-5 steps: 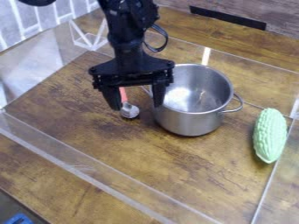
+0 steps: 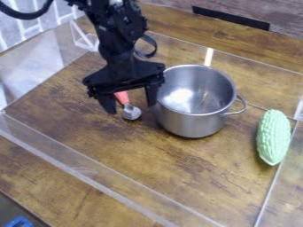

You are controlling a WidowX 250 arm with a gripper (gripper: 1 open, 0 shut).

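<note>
The black gripper (image 2: 124, 93) is open, its two fingers spread over a small utensil with a red handle (image 2: 120, 97) and a round metal end (image 2: 131, 113). Part of the utensil is hidden under the gripper. Just right of it stands a steel pot (image 2: 190, 120) with side handles; the right finger is beside the pot's left wall, and whether they touch I cannot tell.
A green corn-shaped or cabbage-like vegetable (image 2: 272, 137) lies at the right. The wooden surface (image 2: 95, 168) is clear at the front and left. A blue object (image 2: 14, 220) shows at the bottom-left corner.
The gripper has shifted slightly to the left over the last second. The pot, the utensil and the green vegetable look unmoved.
</note>
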